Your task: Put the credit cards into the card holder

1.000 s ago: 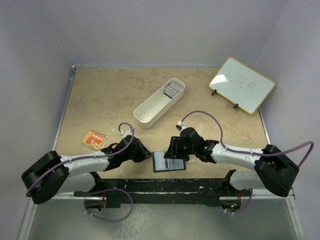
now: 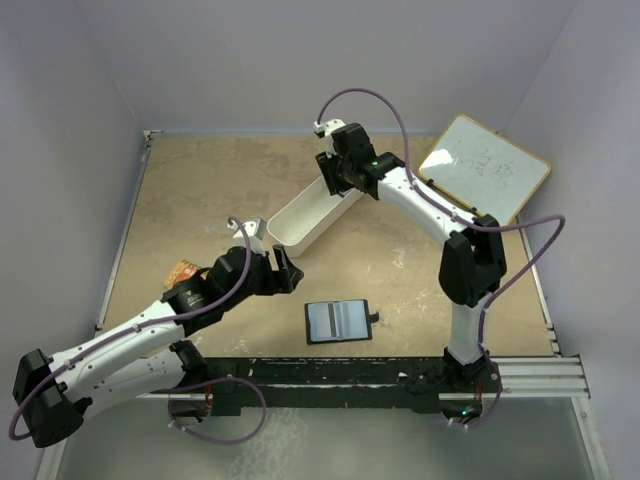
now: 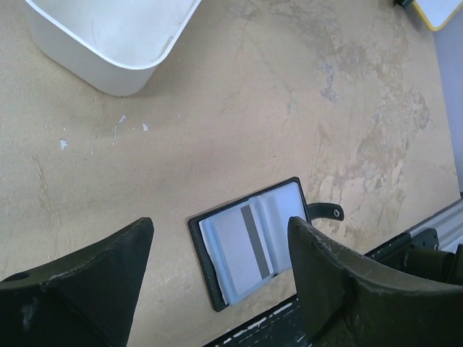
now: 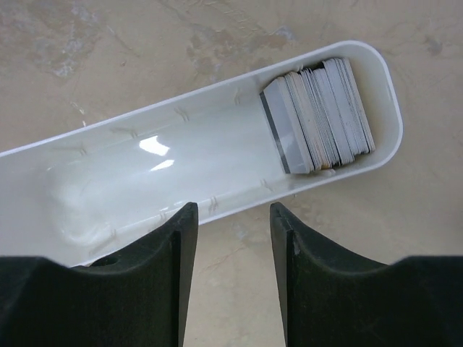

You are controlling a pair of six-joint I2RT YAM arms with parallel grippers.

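Observation:
A row of several cards (image 4: 318, 116) stands packed at one end of the long white bin (image 4: 181, 137). The card holder (image 2: 338, 321) lies spread flat near the table's front edge; its clear sleeves and dark border show in the left wrist view, with a pale, dark-striped card (image 3: 242, 246) in one sleeve. My left gripper is open and empty above the table, behind and left of the holder. Over the bin's far end is my right gripper, part open, nothing between its fingers, and the cards lie apart from its tips. In the top view that arm mostly covers the cards.
A whiteboard (image 2: 485, 168) on dark feet stands at the back right. An orange item (image 2: 181, 274) lies partly behind the left arm. Bare table surrounds the holder, and a black rail (image 2: 325, 372) runs along the front edge.
From the holder, my right gripper has risen and travelled back to the bin's card end. The left gripper has drawn away from the holder, slightly back, and opened. Bin and holder stay put.

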